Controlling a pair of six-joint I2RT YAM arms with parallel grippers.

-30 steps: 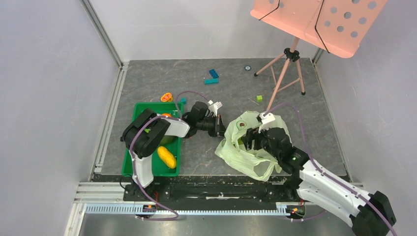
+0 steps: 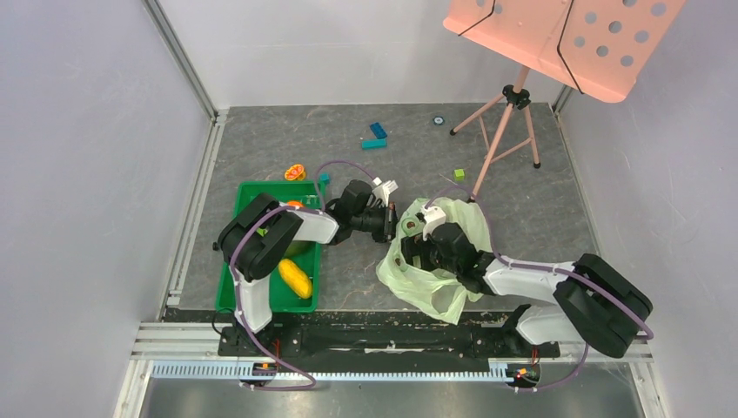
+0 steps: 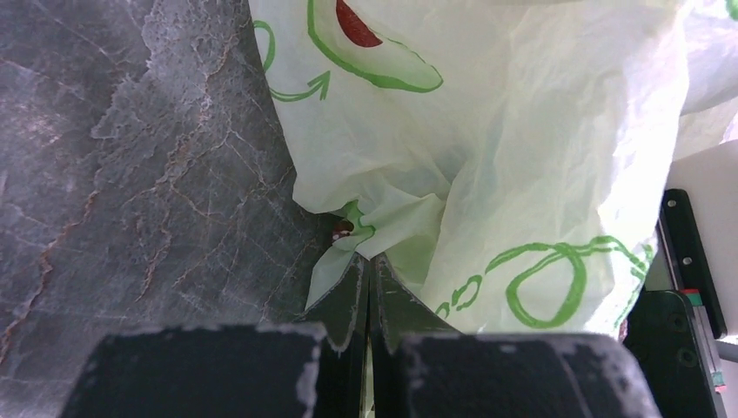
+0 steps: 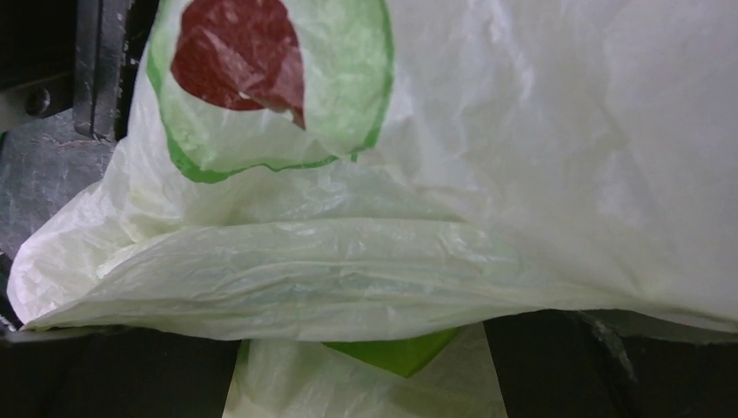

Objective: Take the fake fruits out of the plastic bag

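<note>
A pale green plastic bag (image 2: pixel 425 290) with printed avocados lies right of centre, its left edge pinched in my left gripper, which is shut with bag film bunched at the tips. My right gripper (image 2: pixel 412 251) reaches into the bag's mouth from the right. In the right wrist view, its dark fingers (image 4: pixel 557 370) stand wide apart, partly covered by a fold of the bag (image 4: pixel 348 279). Between them shows a bright green patch (image 4: pixel 405 353), probably a fruit; the rest of it is hidden. Inside the green crate (image 2: pixel 313 287), a yellow fruit (image 2: pixel 295 279) lies in the open.
Near the crate's back sits an orange toy (image 2: pixel 295 172). Blue blocks (image 2: pixel 374 144) and a small green cube (image 2: pixel 459 174) lie farther back. A pink tripod stand (image 2: pixel 498 144) rises behind the bag. Much of the back floor is free.
My right gripper has moved left and deeper over the bag, its arm swinging left too. The bag's right side has shifted left slightly. The left arm has hardly moved.
</note>
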